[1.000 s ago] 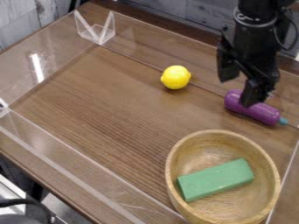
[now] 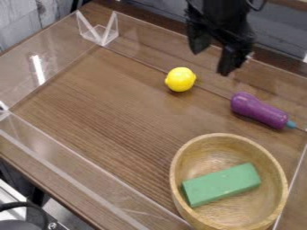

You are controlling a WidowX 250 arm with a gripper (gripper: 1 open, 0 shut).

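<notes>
My gripper (image 2: 204, 57) is at the top right of the camera view, pointing down with its dark fingers apart and nothing seen between them. Below it and a little left lies a yellow object (image 2: 180, 79), apart from it. A purple eggplant-like object (image 2: 260, 110) lies at the right. A green block (image 2: 221, 184) sits in a wooden bowl (image 2: 192, 158) at the bottom right.
A clear plastic piece (image 2: 99, 30) stands at the top left. The left and middle of the wooden table (image 2: 96, 108) are bare. Dark cables show at the bottom left edge.
My gripper has moved left and up, away from above the purple object toward the yellow one. The objects on the table lie as before.
</notes>
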